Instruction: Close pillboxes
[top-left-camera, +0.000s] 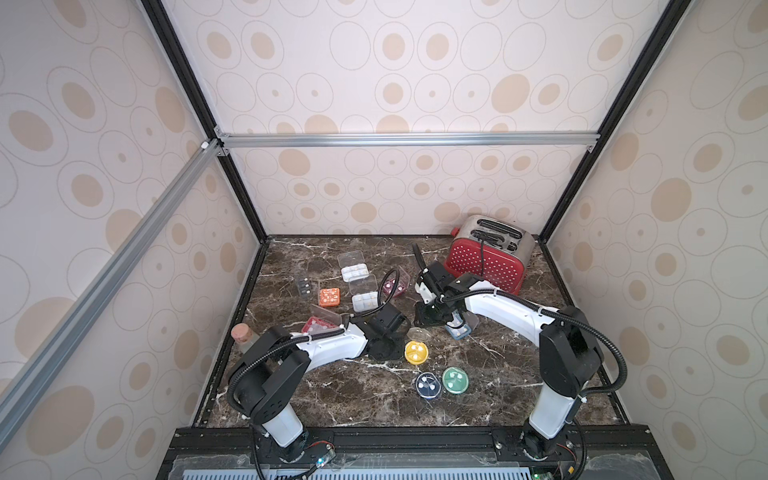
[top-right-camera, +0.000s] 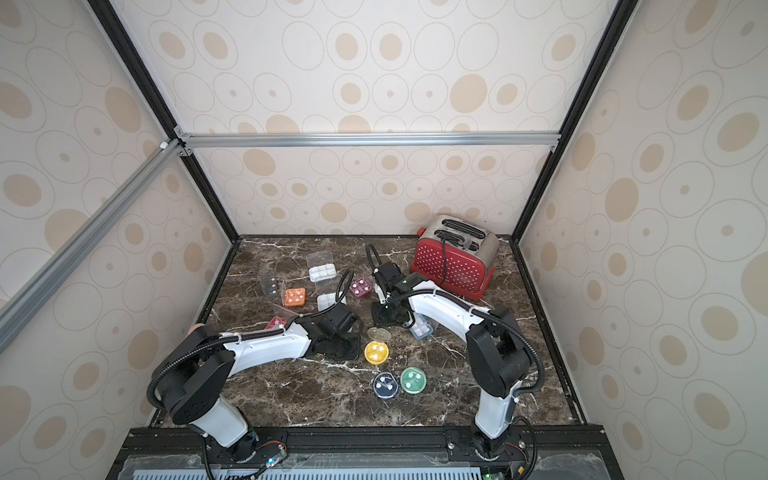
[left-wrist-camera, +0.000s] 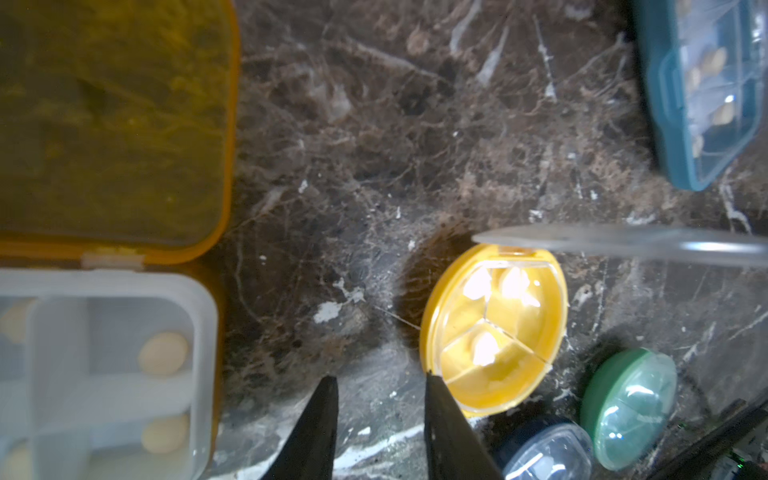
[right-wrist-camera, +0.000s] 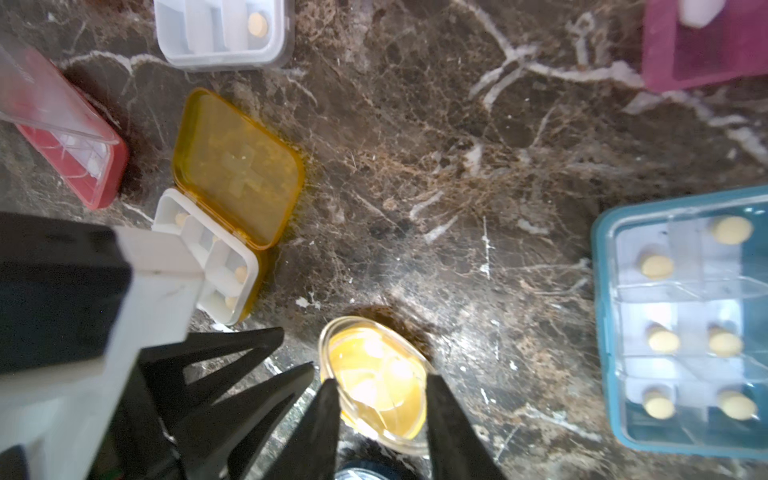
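Observation:
A round yellow pillbox (left-wrist-camera: 500, 320) lies with its clear lid (left-wrist-camera: 656, 244) raised, pills inside. My left gripper hangs just beside it, part open, nothing seen between its fingers. My right gripper is above the yellow pillbox, part open; whether its fingers touch the lid is unclear. A blue round pillbox (top-left-camera: 428, 385) and a green one (top-left-camera: 455, 380) lie shut in front. An orange-lidded white pillbox (right-wrist-camera: 232, 168) stands open at the left, and a light-blue pillbox (right-wrist-camera: 608, 320) sits to the right.
More pillboxes, red (right-wrist-camera: 112, 172), white (right-wrist-camera: 224, 56) and magenta (right-wrist-camera: 664, 72), lie toward the back and left. A red toaster (top-right-camera: 448, 268) occupies the back right. The two arms are close together at the centre; the front corners are mostly clear.

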